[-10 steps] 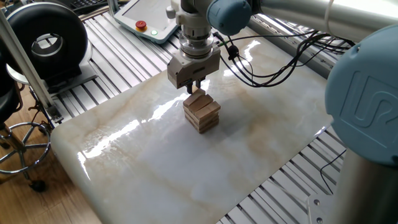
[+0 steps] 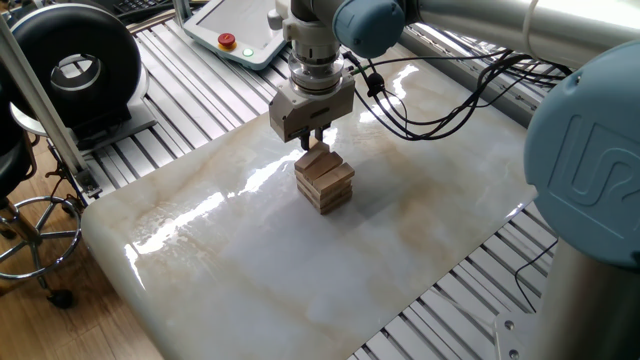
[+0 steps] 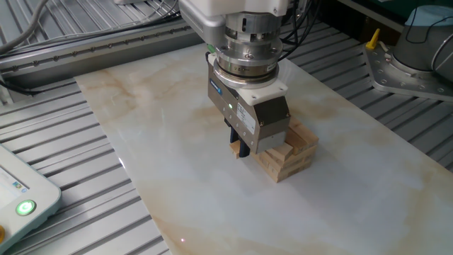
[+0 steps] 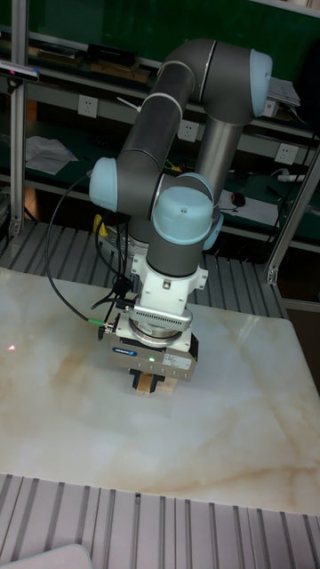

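A small stack of wooden blocks [image 2: 325,190] stands on the marbled board, its layers laid crosswise. On top, the blocks lie unevenly; one wooden block [image 2: 313,156] juts out at an angle toward my gripper [image 2: 312,140]. The gripper points straight down at that side of the stack. In the second exterior view, its dark fingers [image 3: 244,147] reach down beside the stack, and a block end [image 3: 235,148] shows near them. From the front, wood [image 4: 145,383] shows between the two fingers; whether they press on it cannot be made out. The gripper body hides part of the stack.
The glossy board [image 2: 230,270] is clear around the stack. A teach pendant with a red stop button [image 2: 227,41] lies at the board's far edge. Black cables [image 2: 440,125] hang beside the arm. Slatted metal table [image 3: 56,177] borders the board.
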